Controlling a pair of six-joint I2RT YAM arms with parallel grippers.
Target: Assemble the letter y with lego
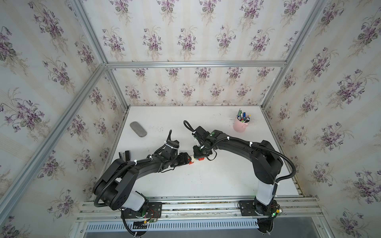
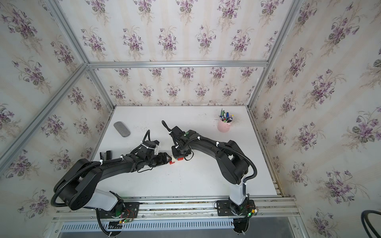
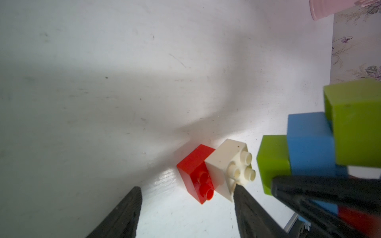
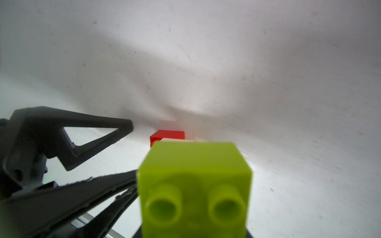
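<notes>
A red brick [image 3: 193, 174] and a white brick [image 3: 226, 164] sit side by side, touching, just beyond the fingertips of my left gripper, which is open. My right gripper [image 1: 196, 157] is shut on a cluster of green, blue and red bricks. In the left wrist view the cluster's blue brick [image 3: 310, 142] and green brick [image 3: 355, 123] hang just right of the white one. The right wrist view has a green brick [image 4: 194, 186] filling its foreground, hiding most of the white and red pieces behind it.
A pink cup of pens [image 1: 240, 125] stands at the back right. A grey oblong object [image 1: 138, 129] lies at the back left, and a small black item [image 1: 124, 155] rests at the left edge. The front of the white table [image 1: 222, 180] is clear.
</notes>
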